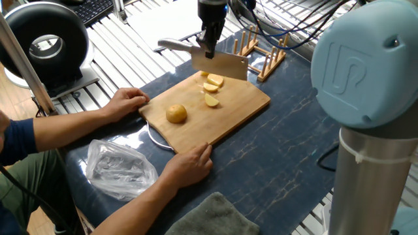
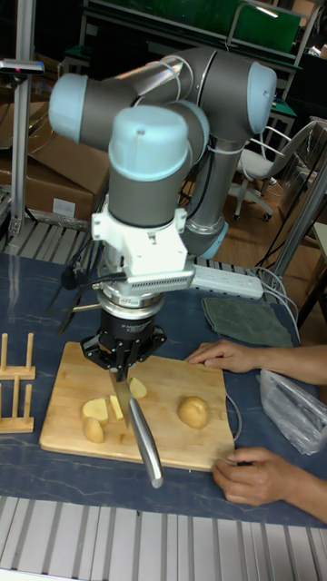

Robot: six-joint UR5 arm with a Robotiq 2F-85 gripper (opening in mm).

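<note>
My gripper (image 1: 209,53) is shut on a cleaver (image 1: 221,65), gripping it near where blade meets handle. The blade hangs edge down above the far part of the wooden cutting board (image 1: 228,117), and its grey handle (image 2: 145,440) points outward in the other exterior view. Beneath and beside the blade lie several cut potato pieces (image 1: 211,100), some partly hidden by it. Toward the near left of the board rests a whole-looking potato (image 1: 176,113), apart from the cut pieces.
A person's hands (image 1: 189,166) rest at the board's edges. A clear plastic bag (image 1: 121,168) and a grey cloth (image 1: 214,217) lie on the dark table. Behind the board stands a wooden peg rack (image 1: 266,57). Free tabletop shows to the board's right.
</note>
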